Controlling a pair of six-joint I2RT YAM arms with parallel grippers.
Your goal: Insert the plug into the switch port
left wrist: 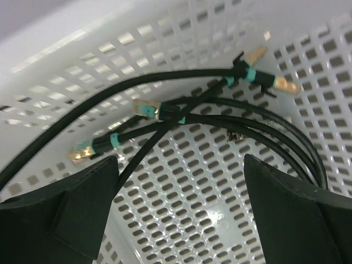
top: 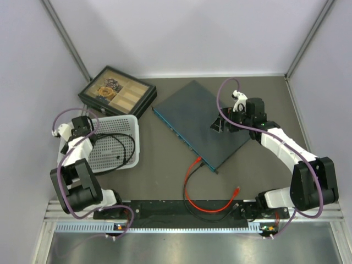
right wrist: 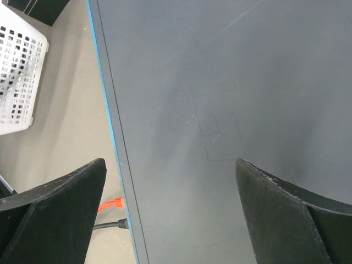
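My left gripper hangs open inside the white perforated basket (top: 111,165), over a bundle of black cables with teal-banded plugs; one plug (left wrist: 165,111) lies near the middle, others against the basket wall. One cable crosses just by the left finger. The dark switch (top: 198,124) lies flat on the table, a red plug (right wrist: 116,202) and a black plug (right wrist: 122,224) at its blue-edged side. My right gripper stands open above the switch's top, nothing between its fingers.
A partitioned box (top: 124,96) with small items sits behind the basket. Red and black cables run to the table's front edge. Bare table (top: 159,176) shows between basket and switch.
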